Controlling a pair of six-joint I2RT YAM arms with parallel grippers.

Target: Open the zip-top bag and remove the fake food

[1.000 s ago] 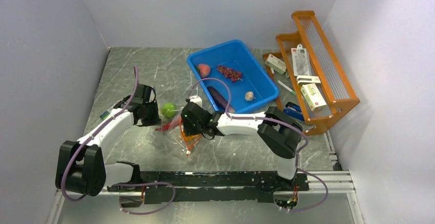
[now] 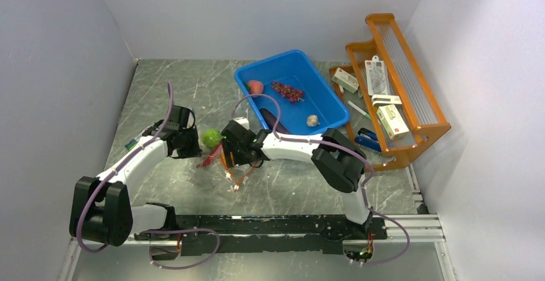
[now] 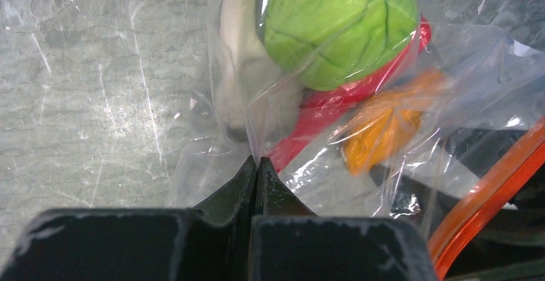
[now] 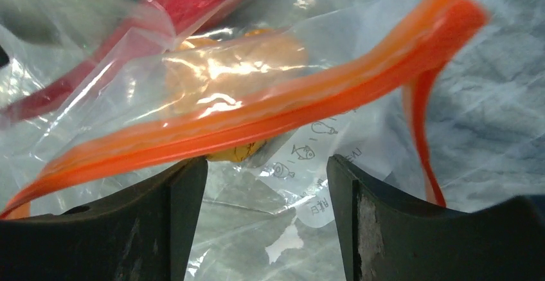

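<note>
A clear zip bag point(image 3: 193, 178) with an orange zip strip point(image 4: 289, 114) lies on the table, holding a green lettuce point(image 3: 337, 20), a red pepper point(image 3: 334, 101), a pale item point(image 3: 234, 43) and an orange-yellow item point(image 3: 379, 133). In the left wrist view my left gripper is shut on the bag's film beside the pale item. My right gripper stands open over the zip strip, its fingers either side of printed film and the orange strip just above them.
A blue bin point(image 2: 295, 62) behind holds a peach, grapes, garlic and an eggplant. A wooden rack point(image 2: 418, 101) with boxes stands at the right. The table is clear at the back left.
My right gripper and arm have shifted slightly left and up in the top view, uncovering a little of the bag's front. The left arm stays still.
</note>
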